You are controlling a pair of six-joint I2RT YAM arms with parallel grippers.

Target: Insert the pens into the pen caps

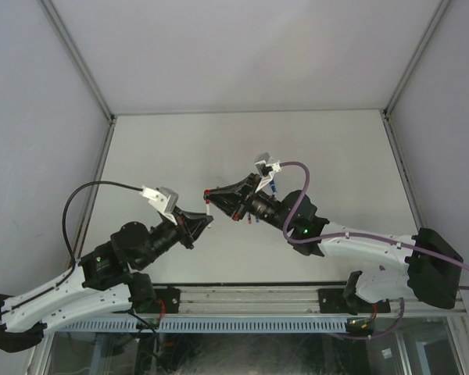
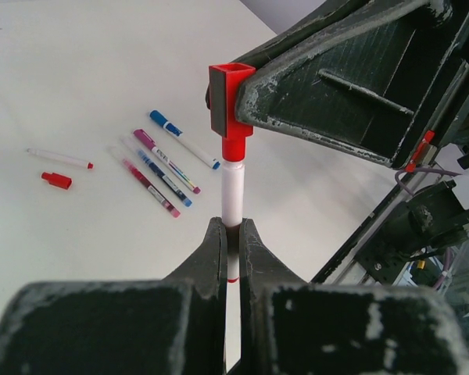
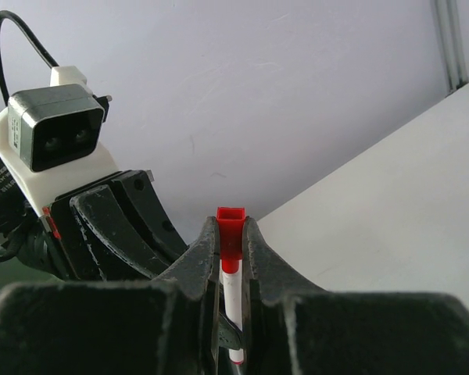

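In the left wrist view my left gripper is shut on a white pen [image 2: 232,191] that stands upright. A red cap [image 2: 234,144] sits at the pen's upper end, and my right gripper is shut on that cap. The pen and cap meet in line, with no gap visible between them; how deep the tip goes is hidden inside the cap. On the table lie an uncapped white pen [image 2: 60,158] with a red end and a loose red cap [image 2: 57,180] just below it.
Several capped pens lie side by side, among them a blue-capped marker [image 2: 184,139], a purple pen [image 2: 166,160] and a red one [image 2: 151,187]. Bare table [image 1: 164,148] stretches behind both arms. The table's front edge [image 1: 250,283] runs below the grippers.
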